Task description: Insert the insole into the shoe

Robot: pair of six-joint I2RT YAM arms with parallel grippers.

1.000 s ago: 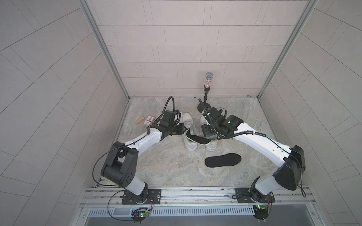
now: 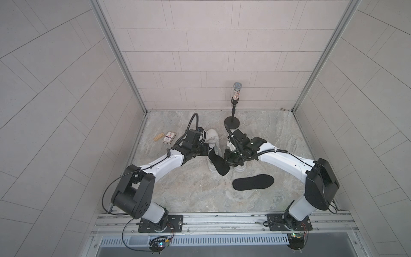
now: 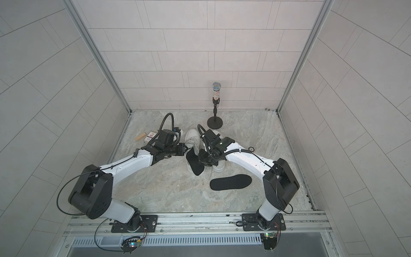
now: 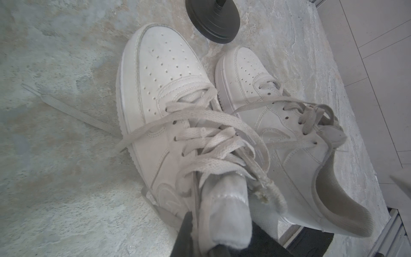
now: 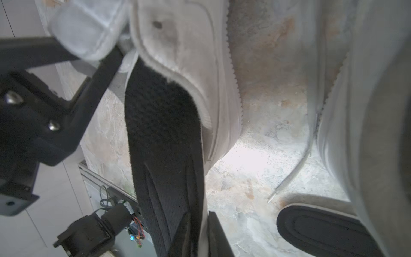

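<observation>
The left white shoe (image 4: 162, 85) stands upright, toe toward the back wall. At its opening my left gripper (image 2: 207, 148) is shut on the tongue (image 4: 224, 209). A black insole (image 5: 167, 128) has one end in that opening; the rest slants out over the heel toward the front. My right gripper is at the insole's outer part, its narrow fingers on either side of the insole's thin edge; whether they grip it I cannot tell. The insole's inner end is hidden by the shoe collar.
A second white shoe (image 4: 295, 141) stands close on the right. Another black insole (image 2: 253, 182) lies flat in front of it. Behind are a microphone stand (image 2: 232, 122) and, at left, a small card box (image 2: 169, 137). The front-left floor is clear.
My right gripper has come left and forward to the insole. The insole's outer end has swung from pointing right to pointing toward the front. The left gripper stays nearly in place at the tongue.
</observation>
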